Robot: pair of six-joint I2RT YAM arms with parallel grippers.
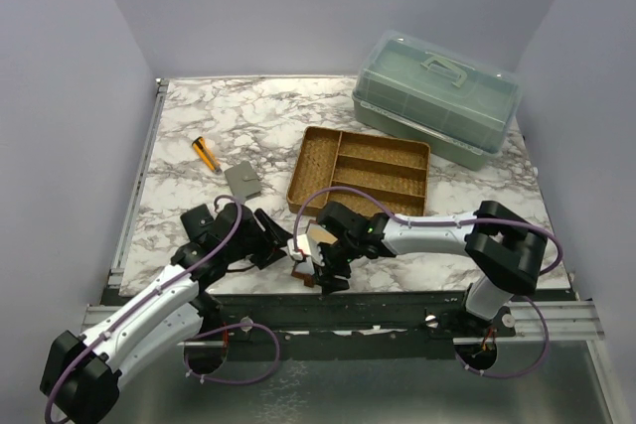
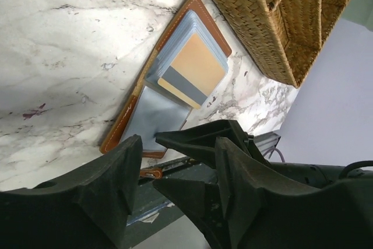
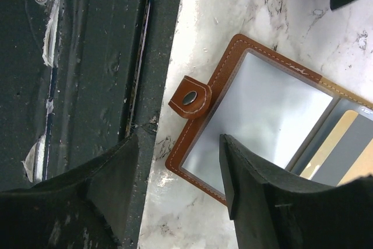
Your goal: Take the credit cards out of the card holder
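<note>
The brown leather card holder [image 2: 129, 115] lies open on the marble near the front edge; a stack of cards, topped by a tan one with a grey stripe [image 2: 196, 61], sits in its far half. The near half [image 3: 267, 103] shows a pale sleeve and snap tab [image 3: 190, 97]. My right gripper is part open low over that end, its fingers either side of the leather edge, nothing visibly held. My left gripper [image 1: 270, 232] is part open just left of the holder; in its wrist view [image 2: 175, 165] the right gripper's dark fingers appear near the holder.
A woven divided tray [image 1: 378, 171] is just behind the holder, a green lidded box [image 1: 437, 101] at back right. A yellow cutter [image 1: 206, 154], grey pad [image 1: 243, 179] and dark item lie left. Marble at back left is mostly clear.
</note>
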